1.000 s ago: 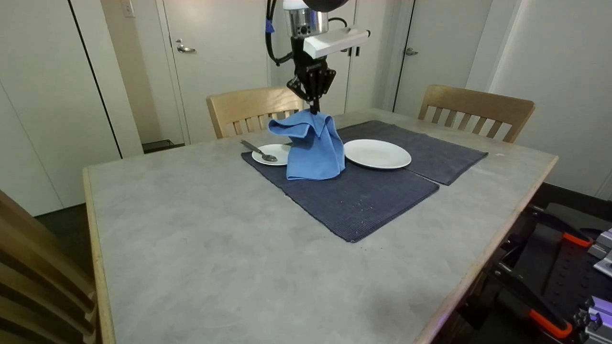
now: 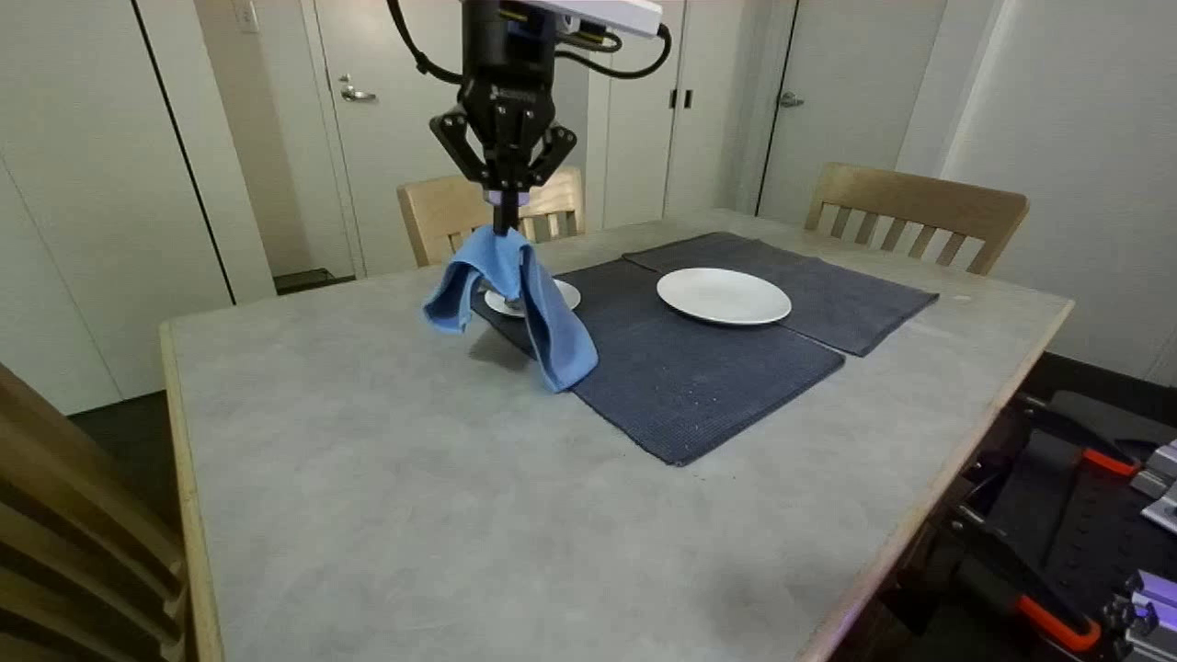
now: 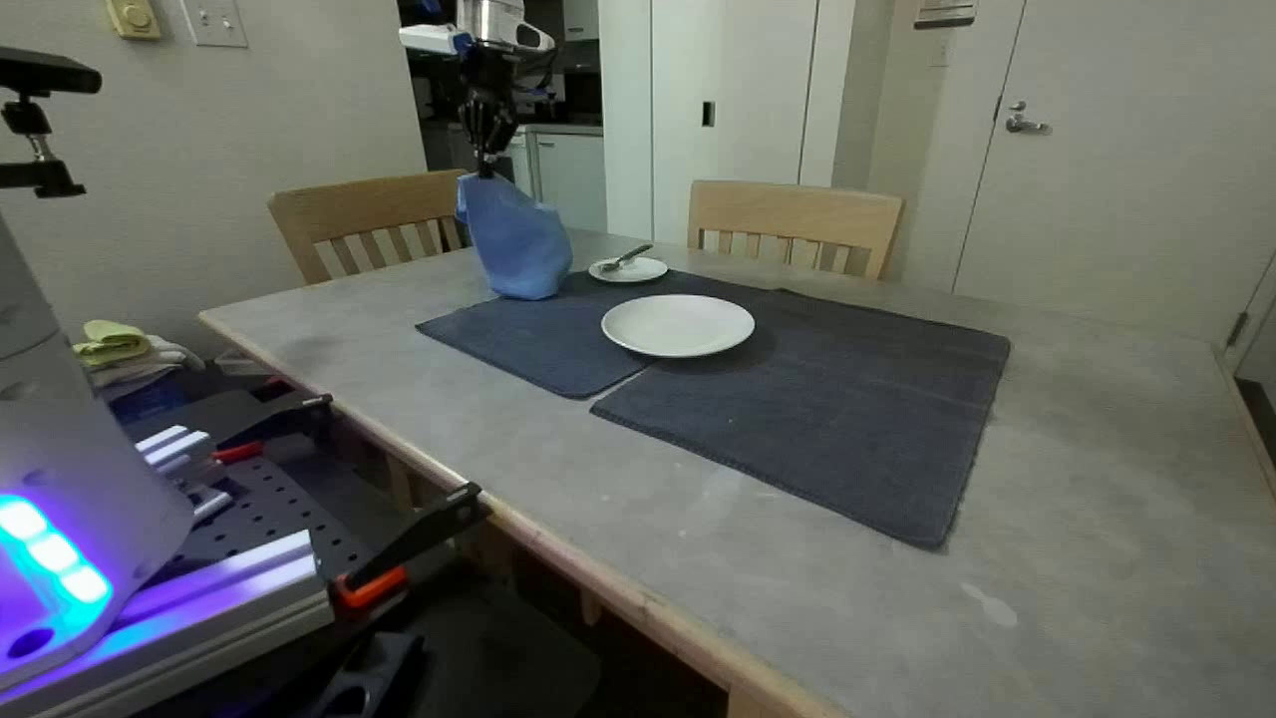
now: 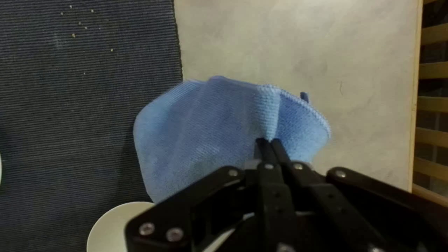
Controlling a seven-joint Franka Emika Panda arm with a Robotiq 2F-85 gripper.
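A blue cloth (image 2: 557, 331) hangs in folds from my gripper (image 2: 507, 230), over the left edge of one dark placemat. In the wrist view the fingers (image 4: 262, 147) are pressed together on the cloth (image 4: 201, 130), which spreads out beneath them. From the other side, the gripper (image 3: 484, 175) holds the cloth (image 3: 516, 239) by its top. Behind it in exterior view 1 is a small white plate (image 2: 569, 294), partly covered. A spoon (image 3: 629, 256) lies on that small plate (image 3: 652, 270).
A large white plate (image 2: 724, 296) rests on the dark placemats (image 2: 706, 386). Crumbs (image 4: 74, 35) lie scattered on that placemat. Wooden chairs (image 3: 796, 215) stand at the table's edges. The bare table (image 2: 408, 485) is clear in front and to the left.
My gripper has carried the cloth left in exterior view 1, from beside the large plate to that placemat's left edge. The cloth now blocks much of the small plate and spoon there.
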